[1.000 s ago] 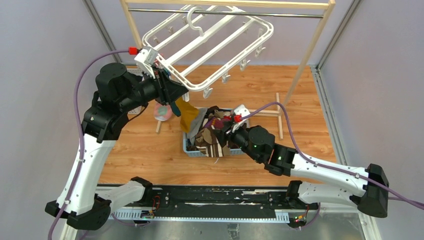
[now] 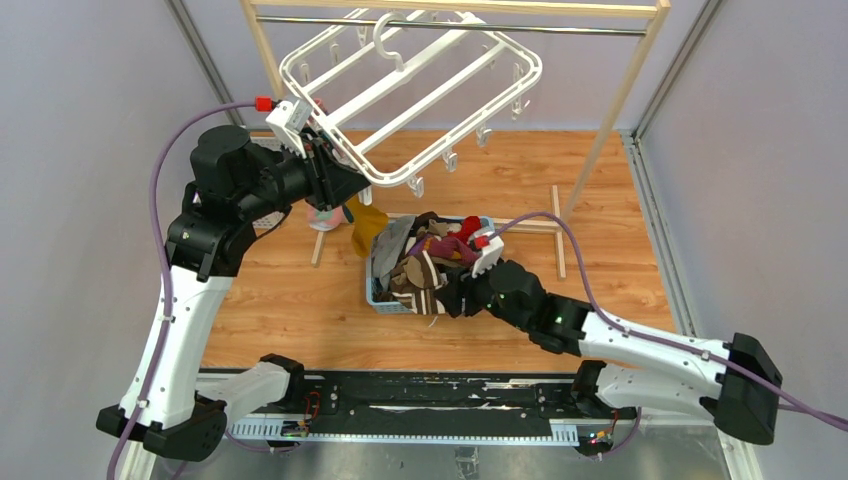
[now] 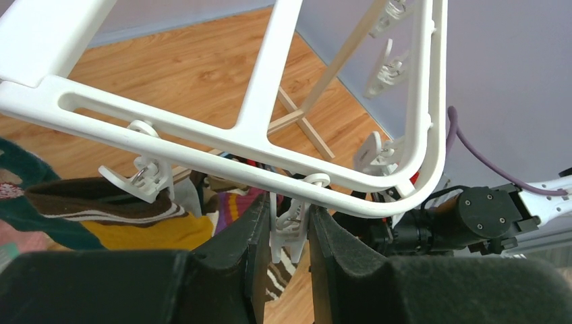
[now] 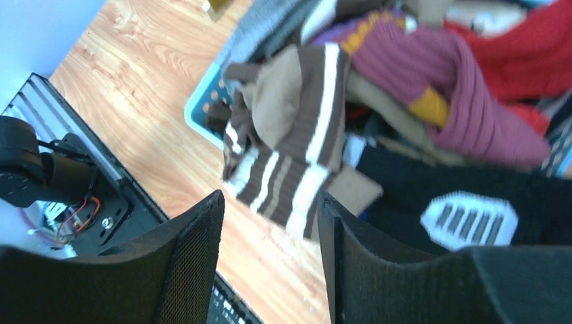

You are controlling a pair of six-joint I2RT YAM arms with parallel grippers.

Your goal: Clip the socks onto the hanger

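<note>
The white hanger [image 2: 470, 120] hangs from the metal rail, with clips along its rim. At its near corner my left gripper is shut on a white clip [image 3: 291, 229]; no sock shows in that clip. A mustard, teal and brown sock [image 3: 155, 229] hangs below the hanger, seen left of the gripper. My right gripper is over the near right side of the basket, fingers apart and nothing between them. Beyond its fingertips, a brown sock with white stripes [image 4: 297, 169] drapes over the basket's edge.
The blue basket [image 2: 390, 308] on the wooden floor is heaped with socks: grey, red, purple [image 4: 465, 101] and black. A pink item [image 2: 325, 222] shows left of the basket. Wooden stand legs [image 2: 558, 230] rise at the right. Floor in front of the basket is clear.
My right gripper has moved towards the near side of the basket. The hanger has shifted slightly and the mustard sock has swung. My left arm has barely moved.
</note>
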